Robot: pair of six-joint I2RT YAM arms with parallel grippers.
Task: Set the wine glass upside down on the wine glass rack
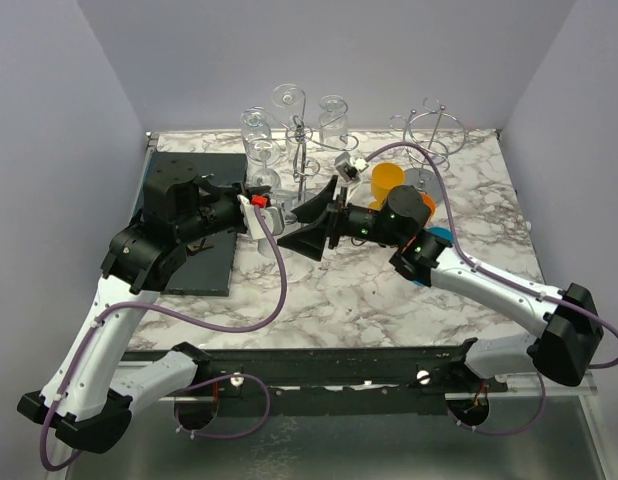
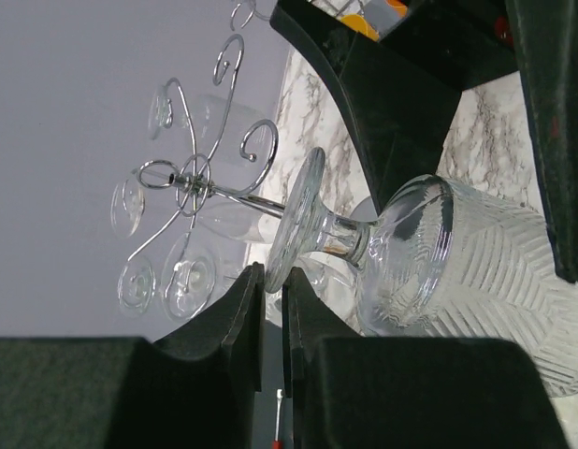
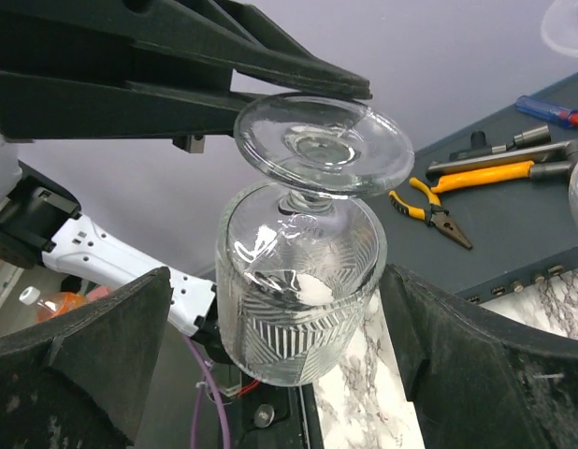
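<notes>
The clear wine glass (image 3: 303, 281) hangs upside down, its patterned bowl below and its foot up. My left gripper is shut on the rim of the foot. My right gripper stands open, its wide-parted fingers (image 3: 83, 346) on either side of the bowl in the right wrist view; whether they touch it I cannot tell. In the top view the right gripper's fingers (image 1: 307, 240) reach to the glass from the right. The chrome rack (image 1: 301, 135) rises just behind, with several upside-down glasses hung from its curled arms.
A dark panel with tools (image 1: 202, 270) lies on the left of the marble table. Coloured goblets, one of them a yellow cup (image 1: 386, 178), stand to the right beneath my right arm. A second wire rack (image 1: 434, 130) is at the back right. The front middle is clear.
</notes>
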